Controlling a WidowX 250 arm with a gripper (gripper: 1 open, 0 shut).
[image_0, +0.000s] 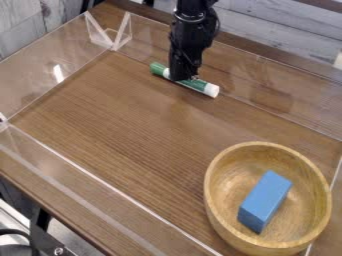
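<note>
My black gripper (185, 68) hangs at the top middle of the camera view, its fingers down over a green and white tube lying on the wooden table (120, 140). The gripper appears shut; whether anything is between its fingertips is hard to tell, as they overlap the tube's middle in view.
A wooden bowl (221, 200) at the lower right holds a blue block (265, 201). Clear plastic walls edge the table at left and back. The middle and left of the table are free.
</note>
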